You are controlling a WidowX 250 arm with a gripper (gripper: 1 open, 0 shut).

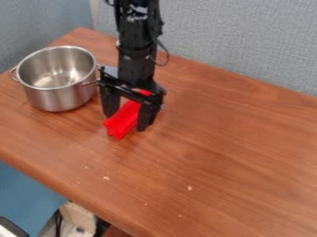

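Observation:
My black gripper (129,109) is low over the table, its two fingers on either side of a red elongated object (121,124) lying on the wooden surface just right of a steel pot (50,93). The fingers look apart; whether they press on the red object I cannot tell.
The wooden table (223,157) is clear to the right and in front. A grey wall (247,42) stands behind. At the lower left, beyond the table's edge, are a blue surface and some small items.

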